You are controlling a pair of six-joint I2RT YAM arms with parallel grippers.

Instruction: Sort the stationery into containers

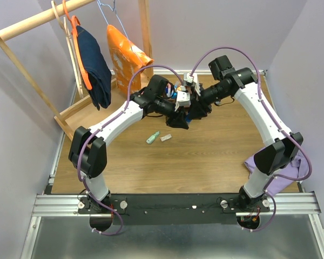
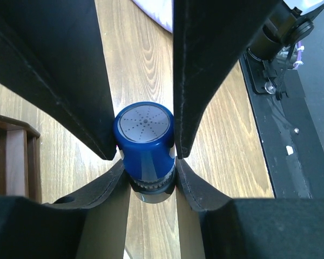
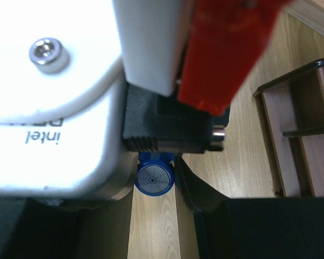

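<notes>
Both grippers meet over the middle back of the table in the top view, my left gripper (image 1: 181,120) and my right gripper (image 1: 195,113) together on a blue cylindrical item (image 2: 145,145) with a perforated silver end. Both are shut on it; the right wrist view shows its end (image 3: 154,178) partly hidden behind the other gripper's housing. A green item (image 1: 153,137) and a small pale block (image 1: 166,137) lie on the table in front of the arms. A wooden compartment organizer (image 3: 275,140) stands beside them, mostly hidden from above.
A wooden rack (image 1: 21,70) with hanging dark and orange cloths fills the back left. A lilac cloth (image 1: 278,183) lies at the front right. The front middle of the table (image 1: 194,167) is clear.
</notes>
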